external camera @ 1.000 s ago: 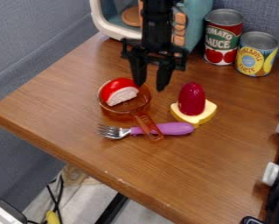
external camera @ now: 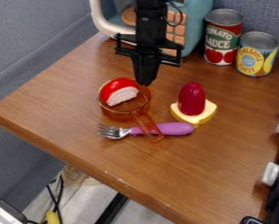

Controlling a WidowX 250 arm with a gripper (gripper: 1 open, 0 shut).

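Observation:
My black gripper (external camera: 145,72) hangs just above and behind an orange-brown pan (external camera: 124,108), its fingertips close together; whether anything is between them cannot be seen. A red and white toy piece (external camera: 118,88) sits in the pan. Right of it a dark red oval object (external camera: 191,98) stands on a pale yellow piece (external camera: 180,115). A fork with a purple handle (external camera: 170,129) lies in front of the pan, under its handle.
A red can (external camera: 222,39) and a yellow can (external camera: 256,55) stand at the back right, beside a teal toy appliance (external camera: 190,26). The table's left area (external camera: 59,105) is clear; dark equipment (external camera: 275,192) lines the right edge.
The gripper's fingers have come together from a wider spread. The objects on the table look unmoved.

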